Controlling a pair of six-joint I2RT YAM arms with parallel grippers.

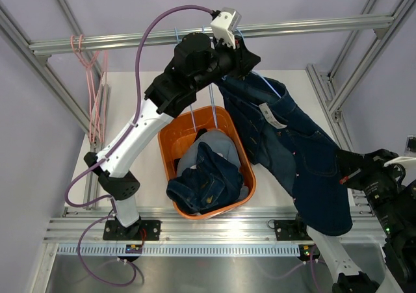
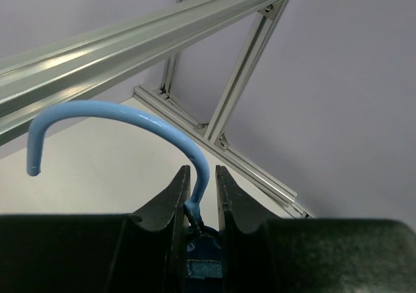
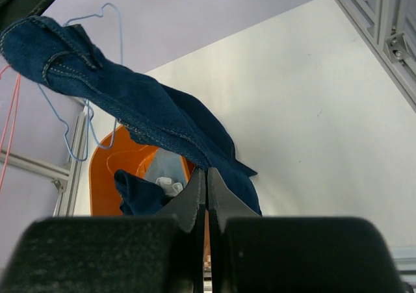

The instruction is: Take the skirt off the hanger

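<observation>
A dark denim skirt [image 1: 305, 169] hangs diagonally from a blue hanger [image 1: 270, 85] near the rail. My left gripper [image 1: 237, 56] is up at the rail; in the left wrist view its fingers [image 2: 237, 221] are shut on the blue hanger [image 2: 156, 127] below its hook. My right gripper [image 1: 344, 173] is at the skirt's lower right; in the right wrist view its fingers [image 3: 221, 202] are shut where the denim [image 3: 162, 117] stretches toward them. Whether cloth is pinched between them is hard to see, though the skirt is drawn taut toward that gripper.
An orange bin [image 1: 169, 153] holding denim and grey garments [image 1: 205, 182] sits below. Pink hangers [image 1: 97, 111] and other blue hangers [image 1: 212, 104] hang on the rail [image 1: 312, 25]. The white board [image 3: 325, 111] is clear to the right.
</observation>
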